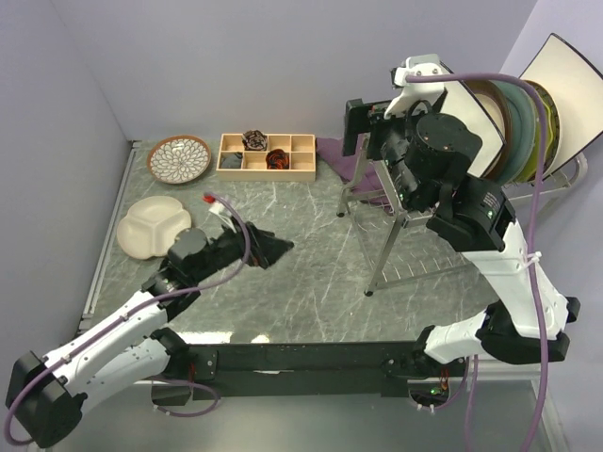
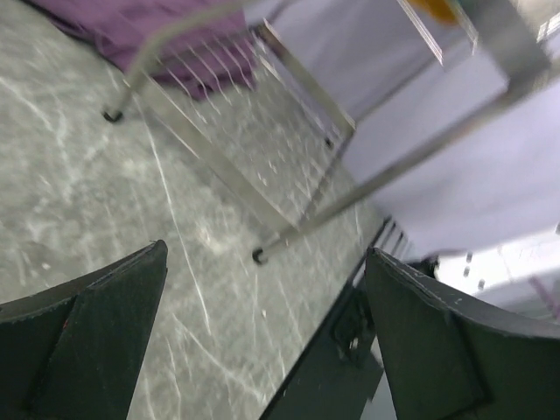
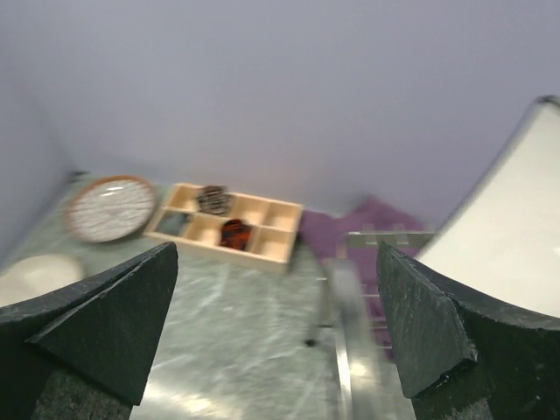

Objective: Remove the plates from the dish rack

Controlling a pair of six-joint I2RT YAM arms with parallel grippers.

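Upright plates stand in the metal dish rack (image 2: 219, 175) at the right: white square ones (image 1: 563, 94), a teal one (image 1: 518, 127), green and brown ones. My right gripper is raised at the rack's left end beside the front white plate (image 3: 486, 236), open and empty. My left gripper is open over the mid-table, empty, facing the rack's legs. A patterned plate (image 1: 179, 160) and a cream divided plate (image 1: 151, 231) lie flat on the table at the left.
A wooden compartment box (image 1: 292, 165) with small cloth items sits at the back, beside purple cloth (image 2: 166, 44). The middle of the marble table (image 1: 301, 292) is clear. Walls bound the back and sides.
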